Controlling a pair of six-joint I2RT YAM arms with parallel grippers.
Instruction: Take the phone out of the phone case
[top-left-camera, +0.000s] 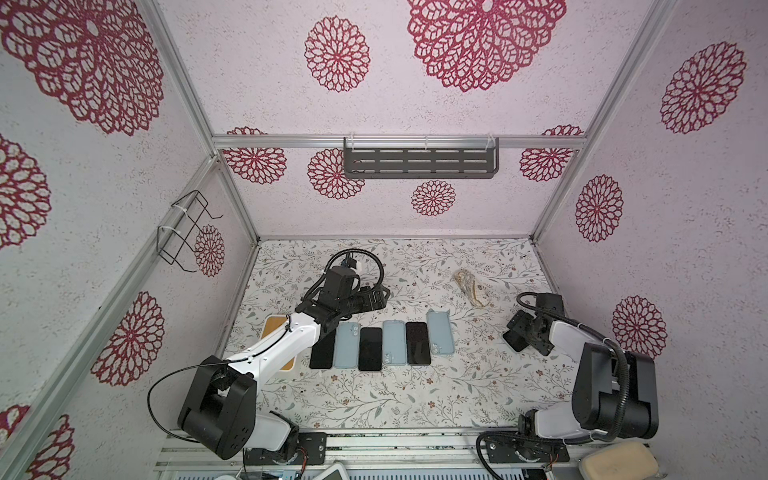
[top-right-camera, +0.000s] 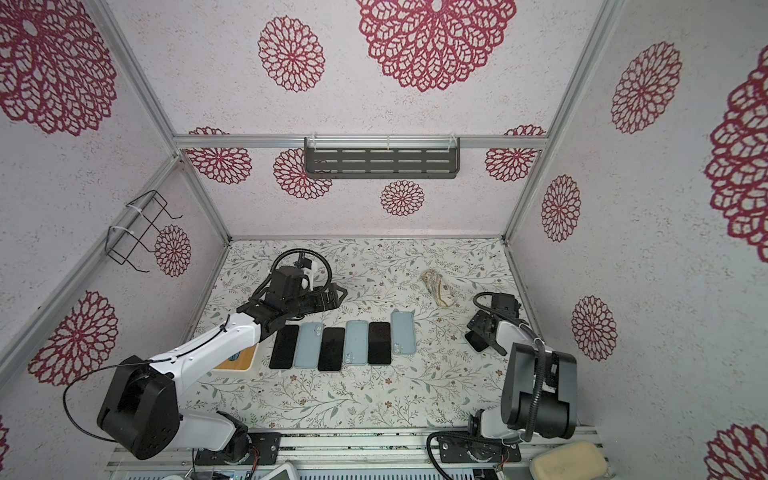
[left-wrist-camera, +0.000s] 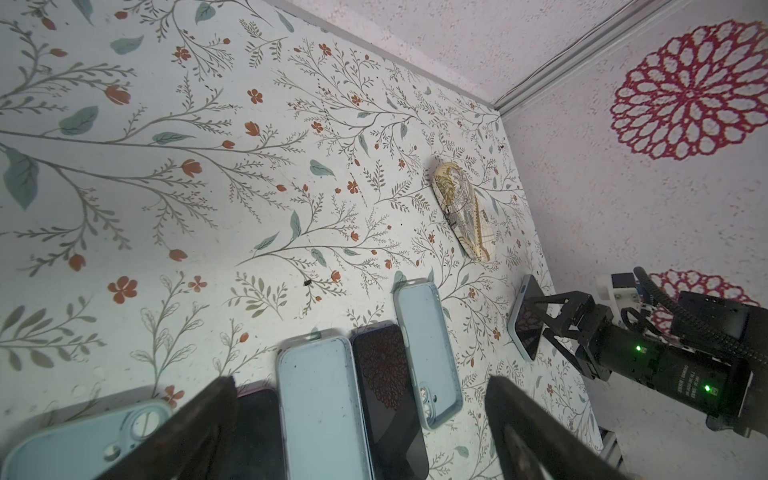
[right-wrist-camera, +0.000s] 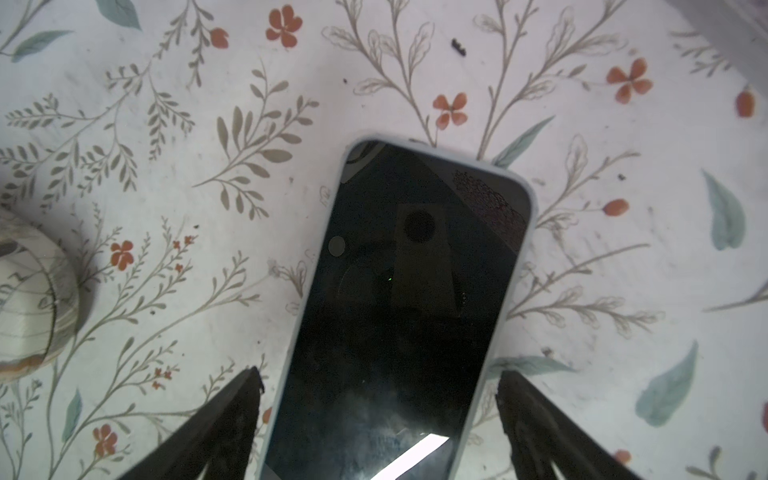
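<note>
A dark phone in a light-rimmed case (right-wrist-camera: 400, 304) lies at the table's right side, with my open right gripper low over it, one finger on either side. My left gripper (top-left-camera: 376, 297) is open, raised above the row of phones and cases at centre left. That row has black phones (top-left-camera: 370, 348), light blue cases (top-left-camera: 440, 332) and, at its left end, an orange case (top-right-camera: 236, 360), partly hidden by the left arm.
A pale patterned crumpled-looking item (left-wrist-camera: 462, 209) lies behind the right gripper, to its left. A grey rack (top-left-camera: 421, 164) hangs on the back wall. The back middle of the table is clear.
</note>
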